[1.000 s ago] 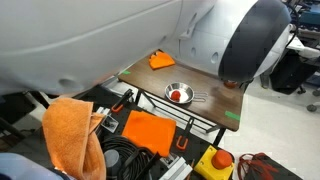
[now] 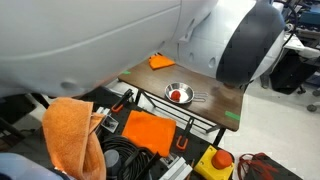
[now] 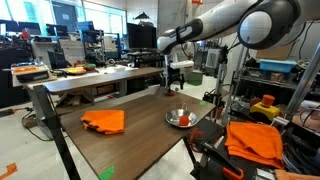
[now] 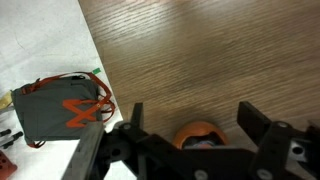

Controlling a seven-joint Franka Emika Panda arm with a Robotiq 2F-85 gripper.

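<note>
My gripper is open, its two dark fingers wide apart at the bottom of the wrist view. Between and below them a round orange-brown rim with a dark inside (image 4: 201,130) shows in part, probably a cup. A silver pan (image 3: 173,112) with a red item (image 3: 183,121) in it sits near the table's edge. Farther along the table lies an orange cloth (image 3: 103,121). In exterior view 1 the white arm covers much of the top, and the gripper is hidden there.
The wooden tabletop (image 4: 190,55) has bare room around the rim. Beyond its edge, a dark grey bag with red straps (image 4: 60,108) lies on the floor. Another orange cloth (image 2: 149,131) and a yellow box with a red button (image 2: 216,163) are off the table in front.
The arm has shifted slightly in exterior view 1, its lower edge reaching a little farther down. The pan, the red item and the cloths have stayed put.
</note>
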